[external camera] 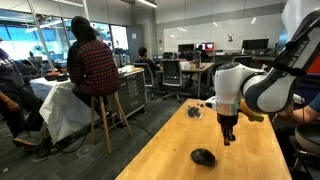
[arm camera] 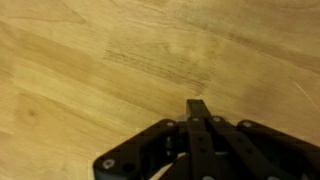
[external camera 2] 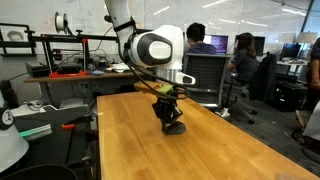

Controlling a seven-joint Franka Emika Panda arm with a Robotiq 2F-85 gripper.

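A flat, dark rounded object (external camera: 203, 157) lies on the wooden table. Beyond it and to its right in exterior view 1, my gripper (external camera: 228, 139) points down, low over the wood and apart from the object. From the other side, in exterior view 2, the dark object (external camera 2: 176, 128) shows close beside the gripper's tips (external camera 2: 167, 130). The wrist view has the black gripper with its fingers together and only bare wood ahead of them. Nothing shows between the fingers.
Near the table's far left edge sits a small dark item (external camera: 194, 112). The rest of the wooden table (external camera 2: 220, 150) is largely clear. A person sits at the right edge in exterior view 1; another sits on a stool (external camera: 106, 115) well off the table.
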